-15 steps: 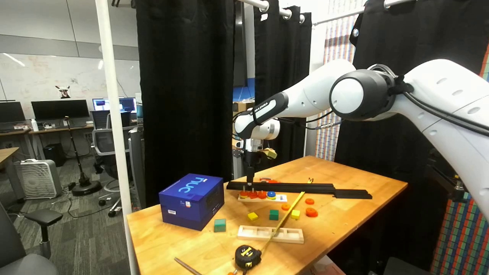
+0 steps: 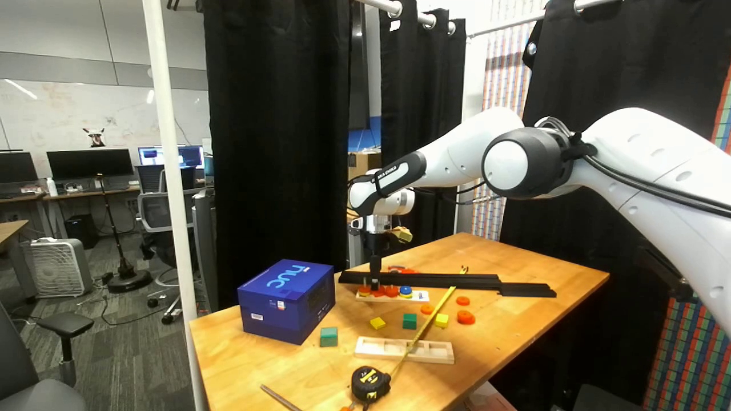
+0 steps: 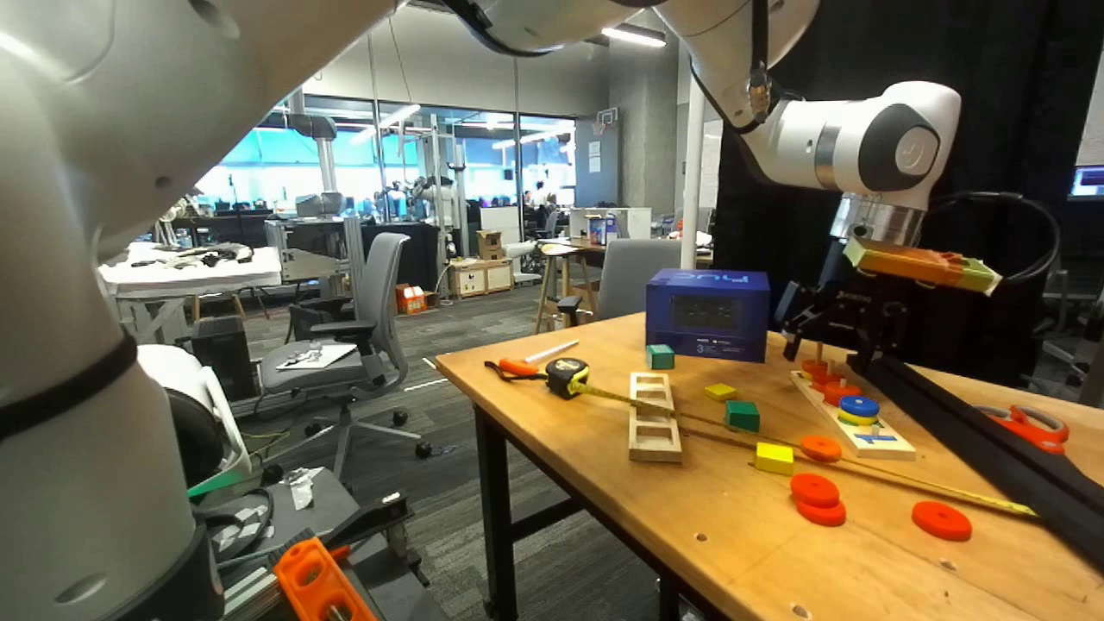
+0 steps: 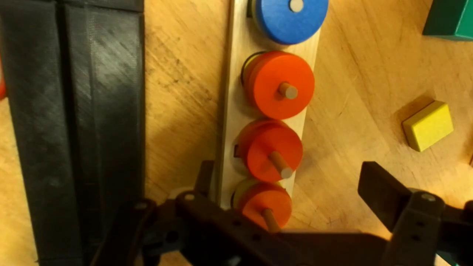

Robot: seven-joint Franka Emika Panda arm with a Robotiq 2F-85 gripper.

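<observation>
My gripper is open, its fingers spread on either side of the wooden peg board point(image 4: 230, 133) in the wrist view. Nothing is held between them. Red discs sit on several of the board's pegs: one red disc point(image 4: 265, 204) at the near end, another red disc point(image 4: 275, 150) and a third red disc point(image 4: 277, 84). At the far end is a blue disc point(image 4: 290, 17); exterior view 2 shows a yellow disc point(image 3: 857, 418) beneath it. In that view the gripper point(image 3: 831, 347) hangs low at the far end of the board. Its fingers partly hide the pegs there.
Black rails point(image 4: 104, 111) run close beside the board. Loose red discs point(image 3: 942, 521), a yellow block point(image 3: 774, 457), a green block point(image 3: 742, 416) and an extended tape measure point(image 3: 566, 378) lie nearby. The blue box point(image 3: 724, 316) stands near the gripper; the table's front has a tape measure, a wooden tray and a rod on it.
The arm has come down and my gripper is lower, closer to the peg board. The objects on the table have not moved.
</observation>
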